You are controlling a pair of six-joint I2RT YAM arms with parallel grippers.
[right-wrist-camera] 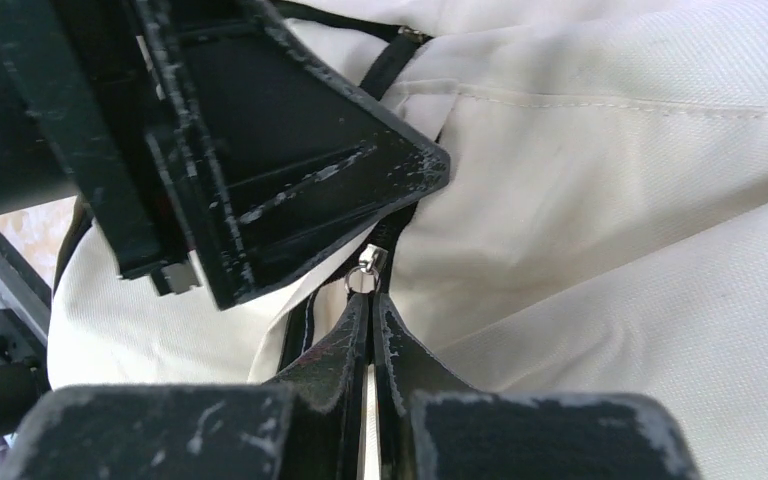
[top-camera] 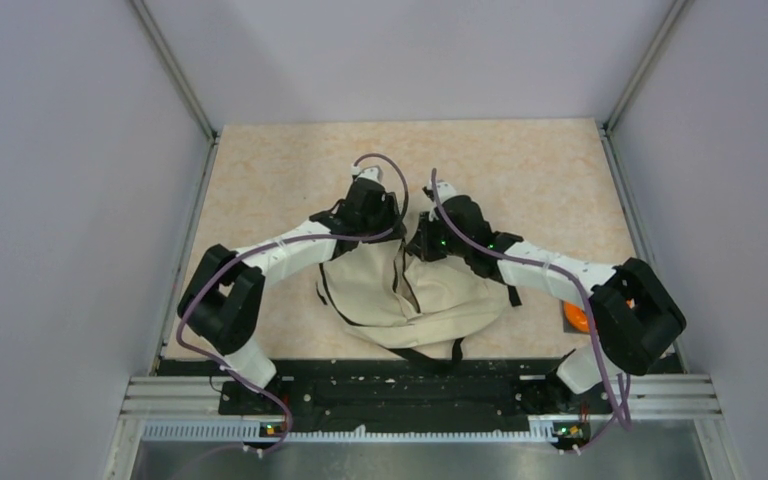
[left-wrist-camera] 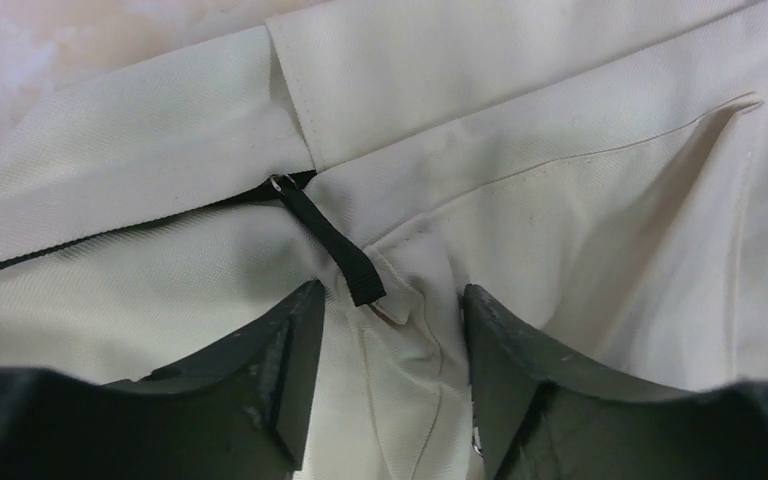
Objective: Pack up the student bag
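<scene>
The cream student bag (top-camera: 450, 310) lies on the table with its black zipper slit along the middle. In the left wrist view my left gripper is part open over the bag's top, its fingers either side of folded fabric and near a black strap tab (left-wrist-camera: 332, 240). My right gripper is shut at the zipper pull (right-wrist-camera: 368, 265), its metal ring showing just above the fingertips. The dark body of the left gripper fills the upper left of the right wrist view.
An orange object (top-camera: 576, 318) lies at the right edge, partly under the right arm. Bare table (top-camera: 510, 160) is behind both grippers, which are very close together.
</scene>
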